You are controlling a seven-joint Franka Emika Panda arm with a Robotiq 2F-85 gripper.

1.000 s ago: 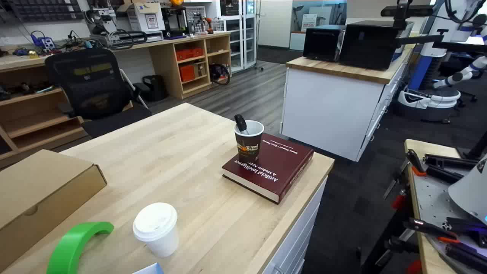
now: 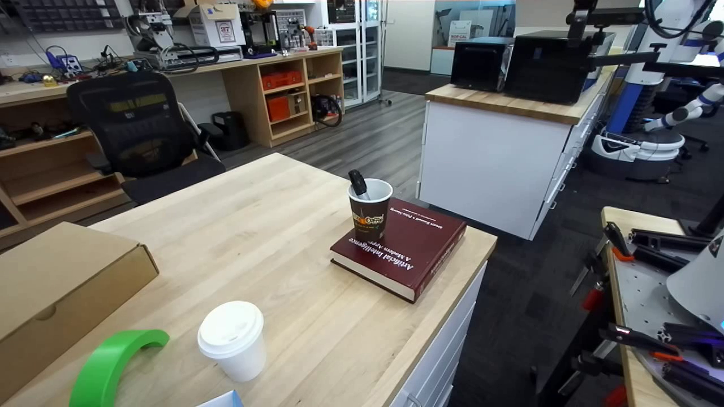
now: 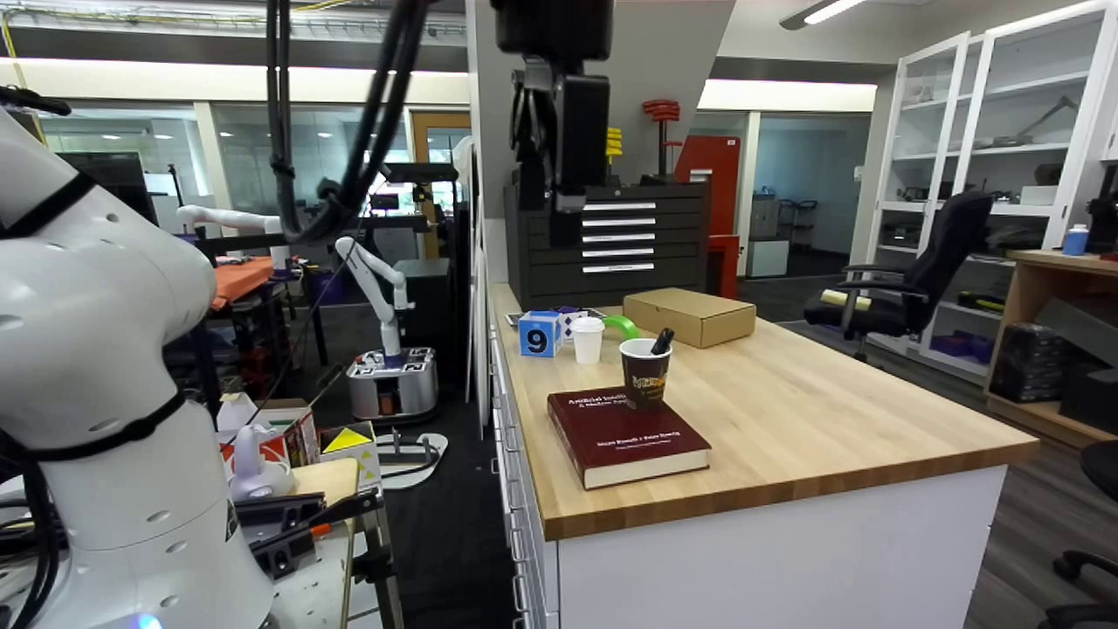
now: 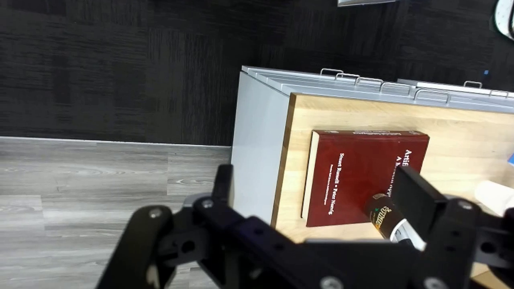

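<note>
A dark paper coffee cup (image 2: pixel 370 218) stands upright on a maroon hardcover book (image 2: pixel 424 237) near the table's corner. A black-handled utensil or marker (image 2: pixel 357 182) leans inside the cup. My gripper is open, its fingers wide apart and nothing held between them. In exterior view 2 the gripper (image 3: pixel 561 199) hangs high, well above the tabletop. From the wrist view, the book (image 4: pixel 361 178) and cup (image 4: pixel 383 212) lie far below, and the right finger (image 4: pixel 417 202) hides part of both.
A white lidded cup (image 2: pixel 234 339), a green arch (image 2: pixel 112 363), a cardboard box (image 2: pixel 64 291) and a blue number cube (image 3: pixel 540 334) share the wooden table (image 3: pixel 838 409). Bare wood lies between the book and the box. Drawer handles (image 4: pixel 431 95) stick out along one side.
At the top right of exterior view 1, the dark end of my arm has shifted slightly to the left. The cup, book and other table items have stayed put.
</note>
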